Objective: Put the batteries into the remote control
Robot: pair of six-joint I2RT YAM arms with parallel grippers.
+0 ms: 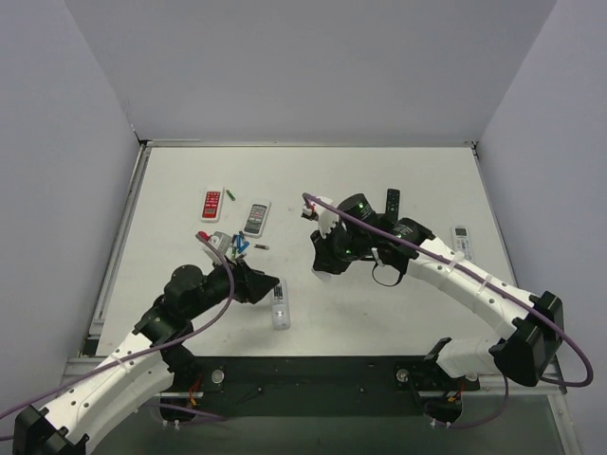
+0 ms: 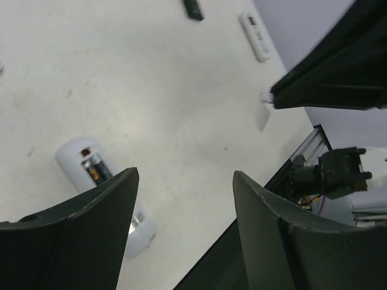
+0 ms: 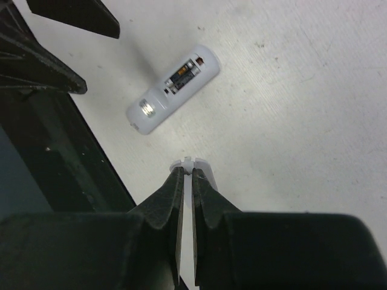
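A white remote control (image 3: 156, 110) lies back up on the table, its battery bay uncovered. Inside the bay sits at least one dark battery (image 3: 182, 75) with an orange band; I cannot tell whether the bay is full. My left gripper is open and empty, raised above the remote, one finger covering part of it in the left wrist view. To the right of the remote, my right gripper is shut on a thin white piece that looks like the battery cover (image 2: 263, 113), held above the table.
Behind the left gripper lie a red-faced remote (image 1: 211, 205), a grey remote (image 1: 255, 219) and several loose batteries (image 1: 240, 242). A black remote (image 1: 393, 203) and a white one (image 1: 462, 241) lie at the right. The table's back middle is clear.
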